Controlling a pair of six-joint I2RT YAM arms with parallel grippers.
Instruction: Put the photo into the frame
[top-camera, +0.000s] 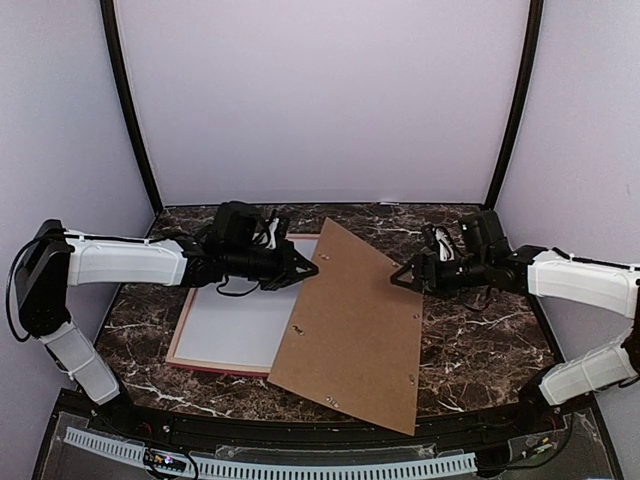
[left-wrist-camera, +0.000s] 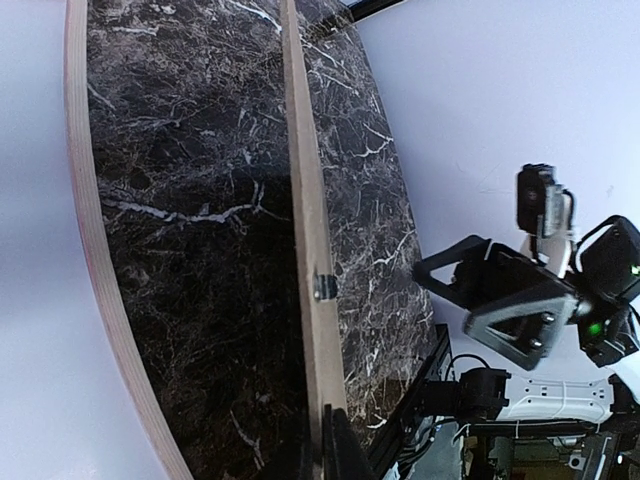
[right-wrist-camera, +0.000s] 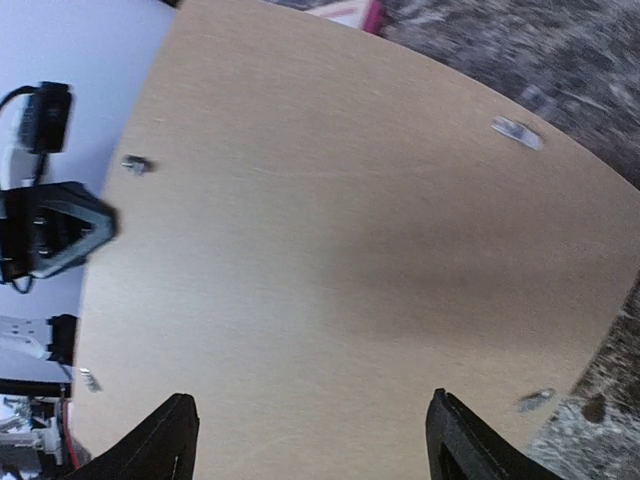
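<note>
The frame (top-camera: 179, 340), pale-edged with some red, lies on the left of the table, its inside covered by a plain white surface (top-camera: 235, 325). A brown backing board (top-camera: 350, 335) with small metal clips is tilted, overlapping the frame's right side. My left gripper (top-camera: 305, 270) is shut on the board's left edge, which the left wrist view shows edge-on between its fingers. My right gripper stands open over the board's right part, its two fingers (right-wrist-camera: 160, 440) wide apart. No picture shows on the white surface.
Dark marble table (top-camera: 480, 345) is bare to the right of the board. The board's lower corner reaches over the black front rail (top-camera: 250, 428). White walls close in the sides and back.
</note>
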